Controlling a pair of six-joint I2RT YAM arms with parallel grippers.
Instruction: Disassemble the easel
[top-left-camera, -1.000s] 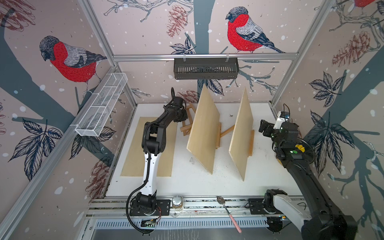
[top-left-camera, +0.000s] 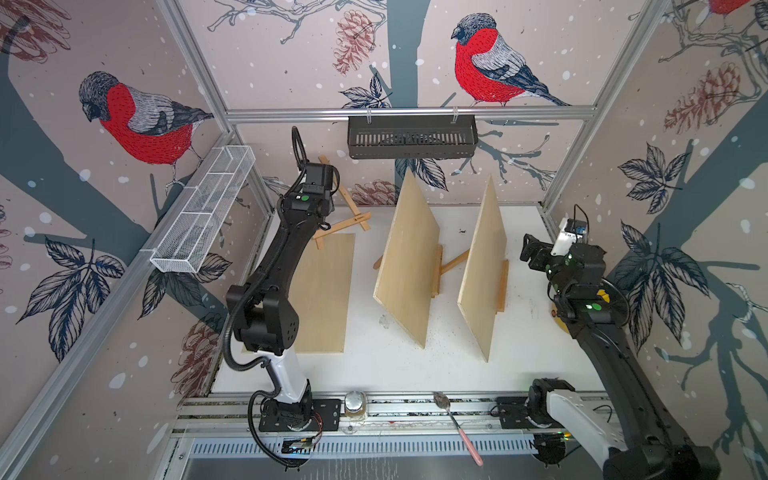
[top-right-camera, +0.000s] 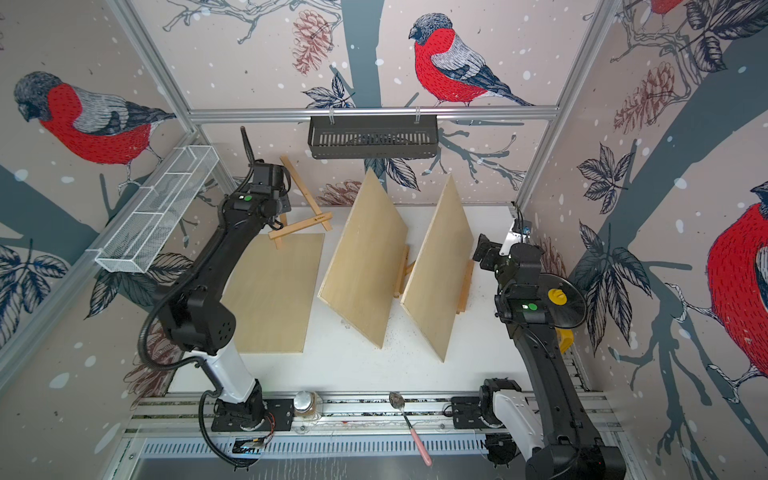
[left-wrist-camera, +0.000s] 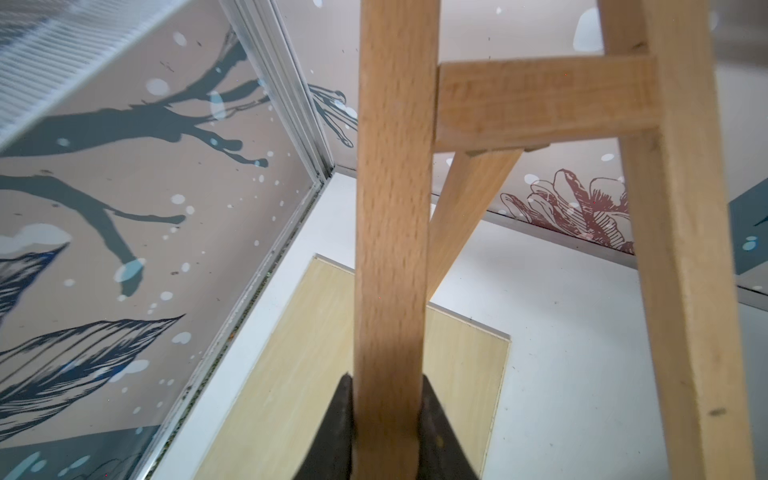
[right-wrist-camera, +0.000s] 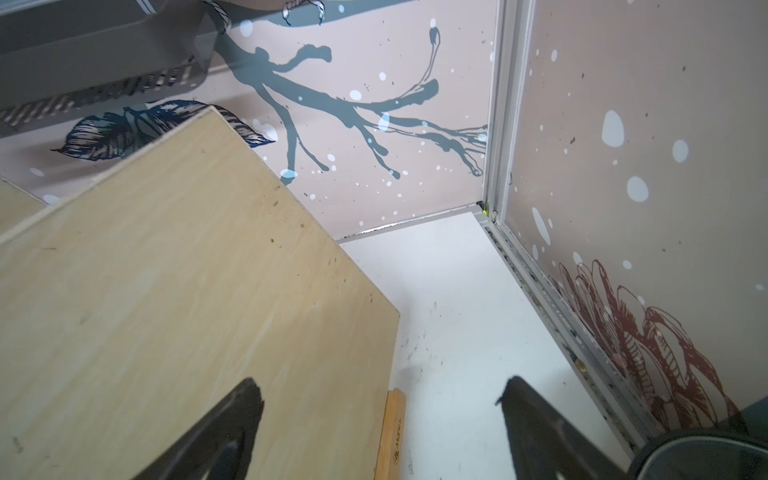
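Note:
A wooden easel frame (top-left-camera: 345, 222) hangs raised at the back left of the table. My left gripper is shut on one of its upright bars (left-wrist-camera: 392, 240); a crossbar and another leg show beside it. Two large plywood boards (top-left-camera: 405, 264) (top-left-camera: 480, 272) stand upright and slanted in the middle, with wooden supports (top-left-camera: 501, 280) behind them. A third board (top-left-camera: 320, 312) lies flat on the left. My right gripper is open at the right of the boards, with nothing between its fingers.
The white table (top-left-camera: 400, 376) is clear along the front. A black basket (top-left-camera: 412, 140) hangs on the back rail, a white mesh shelf (top-left-camera: 200, 216) on the left. A round dark lid with a yellow knob (top-right-camera: 560, 296) sits at the far right.
My left gripper has lifted the easel frame and moved it left and toward the front, away from the standing boards. The right arm has barely moved.

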